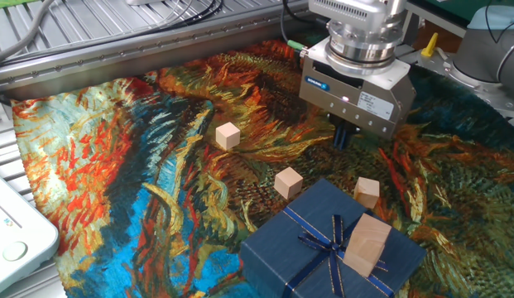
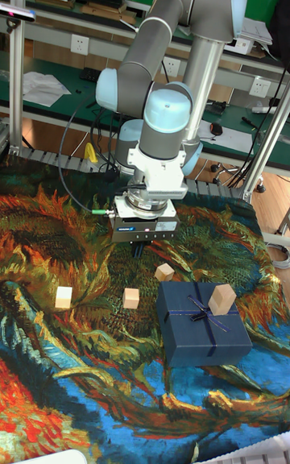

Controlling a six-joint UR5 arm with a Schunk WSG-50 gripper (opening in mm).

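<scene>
My gripper [image 1: 341, 136] hangs above the patterned cloth, its dark fingers close together with nothing visible between them. One wooden cube [image 1: 228, 136] sits to its left in exterior view 2, and another wooden cube [image 1: 288, 183] lies nearer the camera. A third cube [image 1: 367, 192] is beside the far edge of a dark blue gift box [image 1: 273, 252]. On the box lid, next to the ribbon bow [image 1: 333, 247], stands a larger wooden block [image 1: 368, 246]. Exterior view 3 shows the gripper [image 2: 137, 250] behind the row of cubes, apart from all of them.
The painted cloth [image 1: 83, 165] covers the table, with open room left of the cubes. A metal rail [image 1: 116, 70] borders the far left side. A white device [image 1: 16, 236] stands at the left edge. The black cable [image 2: 70, 184] runs beside the arm.
</scene>
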